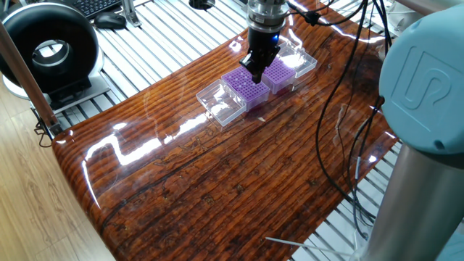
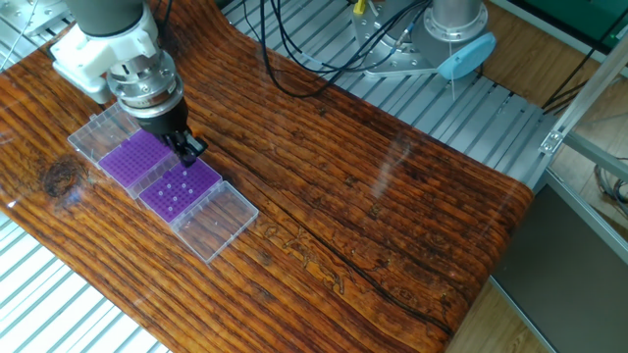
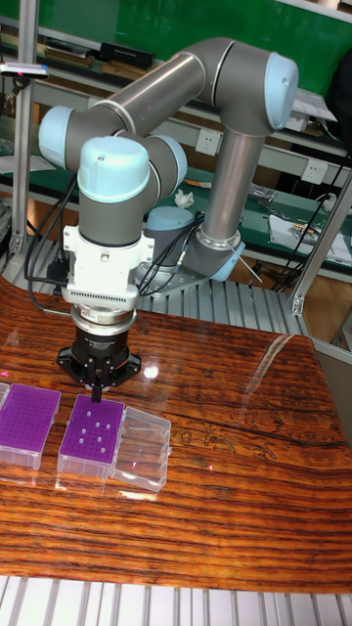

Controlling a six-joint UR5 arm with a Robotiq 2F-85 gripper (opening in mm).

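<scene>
Two purple racks with grids of holes sit side by side in clear boxes on the wooden table. One rack holds several small pale tubes standing in its holes. The other rack looks empty in the third view. Pointing down, my black gripper is at the back edge of the rack with tubes, its fingers close together. In the second view the gripper is by that rack's edge near the boundary with the other. Whether anything thin is between the fingertips is too small to tell.
Open clear lids lie at the outer ends of the racks. Black cables hang beside the arm in the first view. Much of the wooden table is bare.
</scene>
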